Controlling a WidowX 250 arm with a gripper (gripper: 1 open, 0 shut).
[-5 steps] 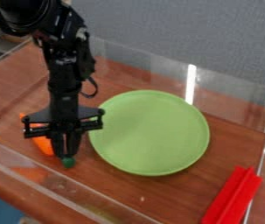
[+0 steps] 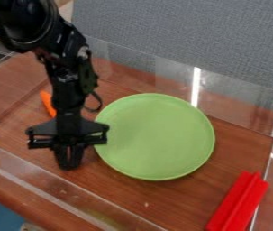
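My black gripper (image 2: 68, 155) hangs low over the wooden table, just left of the green plate (image 2: 157, 137), with its fingers pointing down. An orange object (image 2: 49, 104) shows behind the arm at its left, mostly hidden. I cannot tell how wide the fingers stand or whether anything is between them.
Two red bars (image 2: 237, 203) lie at the front right. Clear acrylic edges (image 2: 196, 86) border the wooden table (image 2: 150, 203). A grey wall stands behind, and bare wood lies in front of the plate.
The gripper's fingers have drawn closer together in view. The orange object that showed lower left of the gripper now shows higher, behind the arm, and the green tip is out of sight.
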